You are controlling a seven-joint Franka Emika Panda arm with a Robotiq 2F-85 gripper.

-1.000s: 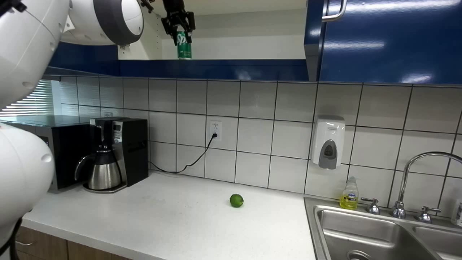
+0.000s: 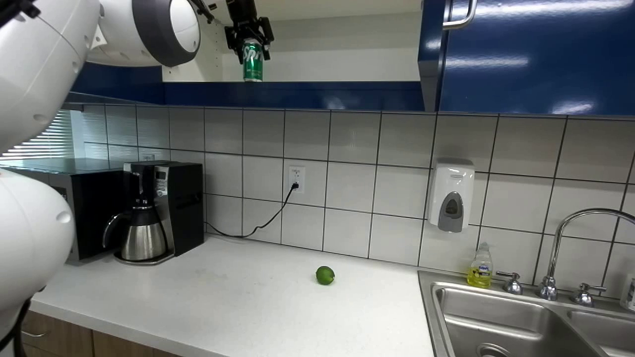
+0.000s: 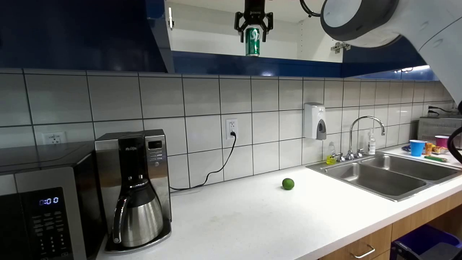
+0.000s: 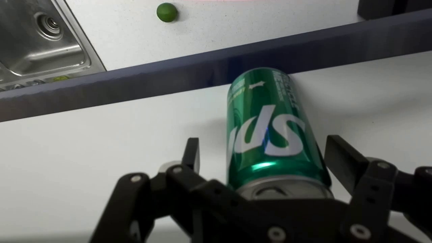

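Observation:
A green Sprite can (image 4: 267,121) stands on the white shelf (image 4: 121,141) of the open upper cabinet, close to its blue front edge. My gripper is open around the can's upper part, with a finger (image 4: 191,156) on one side and a finger (image 4: 344,162) on the other; in the wrist view bare shelf shows between the left finger and the can. Exterior view 1 has the gripper (image 2: 253,53) pointing down over the can (image 2: 253,65). From the other side, exterior view 2 shows the can (image 3: 252,43) between the spread fingers too.
Blue cabinet doors (image 2: 536,59) flank the opening. On the counter (image 2: 238,297) below lies a green lime (image 2: 325,274). A coffee maker (image 2: 178,202) stands left, the sink (image 2: 494,309) right. Mid-counter is otherwise clear.
My gripper has shifted slightly right and down in exterior view 1. The can stands in almost the same place. Lime and counter items are unmoved.

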